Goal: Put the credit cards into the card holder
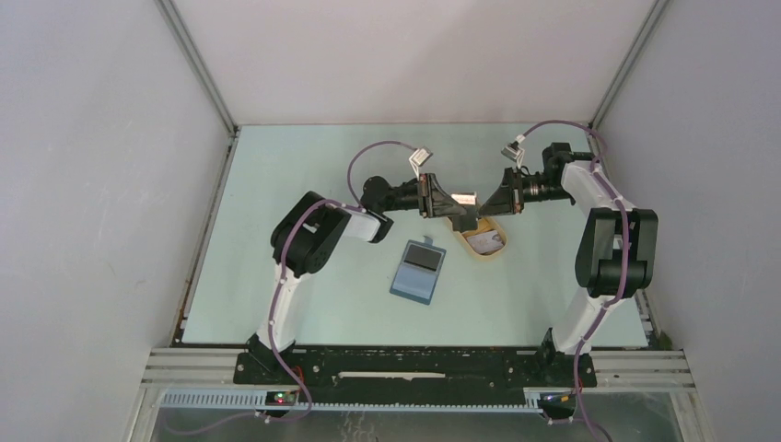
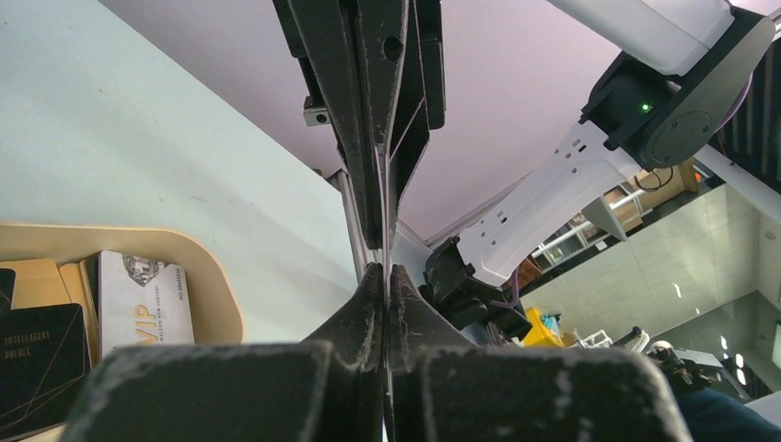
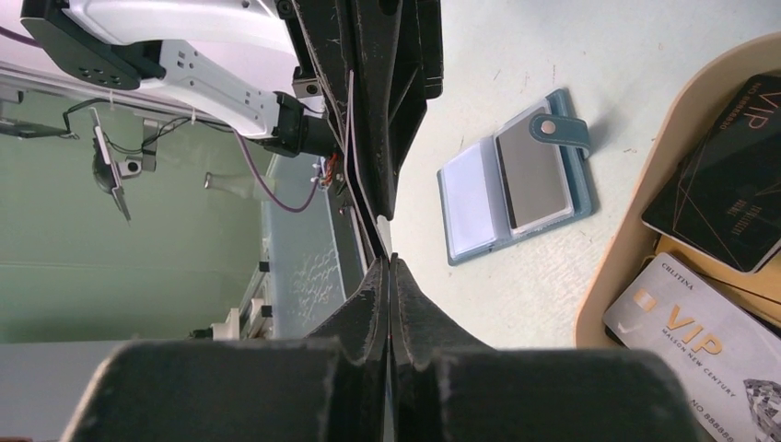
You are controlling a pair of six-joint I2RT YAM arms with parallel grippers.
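Note:
A dark card [image 1: 465,216] is held tilted above the tan container [image 1: 497,249], between my left gripper [image 1: 452,209] and right gripper [image 1: 483,209]. Both grippers are shut on it from opposite sides; in both wrist views it shows edge-on as a thin strip at the fingertips. More cards lie in the container, black ones [image 3: 714,170] and white VIP ones [image 3: 686,341]. The blue-grey card holder [image 1: 416,281] lies open on the table below the left gripper in the top view, with a strap and clear sleeves.
The pale table [image 1: 239,230] is clear to the left and along the back. The white right arm reaches in from the right side of the table; walls enclose both sides and the back.

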